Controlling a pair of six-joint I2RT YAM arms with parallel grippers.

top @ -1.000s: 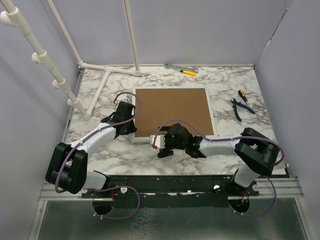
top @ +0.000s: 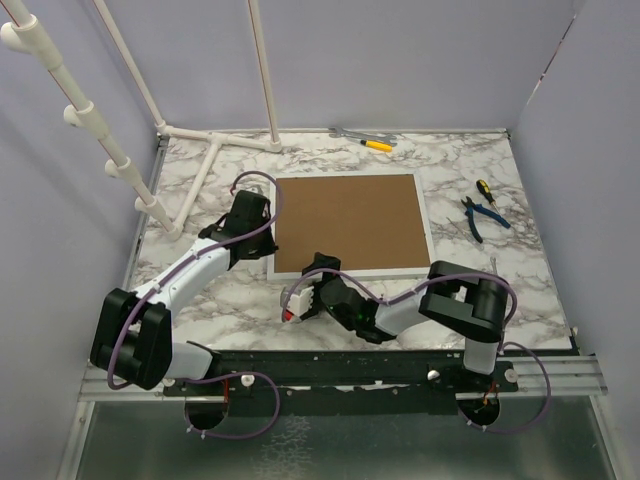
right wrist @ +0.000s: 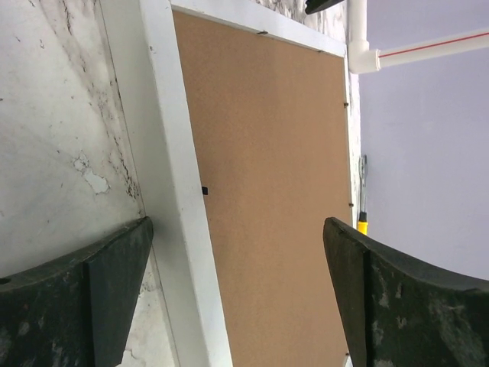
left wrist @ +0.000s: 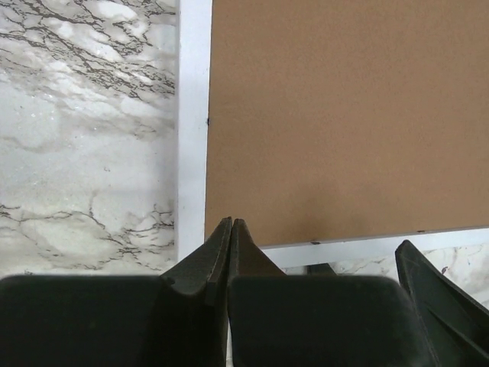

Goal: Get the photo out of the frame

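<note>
The picture frame lies back up on the marble table, its white border (top: 428, 225) around a brown backing board (top: 350, 215). In the left wrist view, my left gripper is shut, nothing between its tips, over the board's near-left corner. The white left rail (left wrist: 192, 115) runs just left of those tips, outside them. My right gripper is open, with the frame's near rail (right wrist: 179, 176) between its spread fingers. Small dark tabs (right wrist: 204, 190) show along the border's inner edge. No photo can be seen; the board covers the frame's inside.
A wrench with a yellow-handled tool (top: 376, 145) lies behind the frame. Blue pliers (top: 474, 215) and a screwdriver (top: 485, 190) lie to the right. White pipes (top: 200, 180) stand at the back left. Marble is bare in front of the frame.
The frame has shifted slightly right. The right gripper has moved left along the near rail. My left gripper has just missed the frame's left rail, its fingers closing on nothing beside it.
</note>
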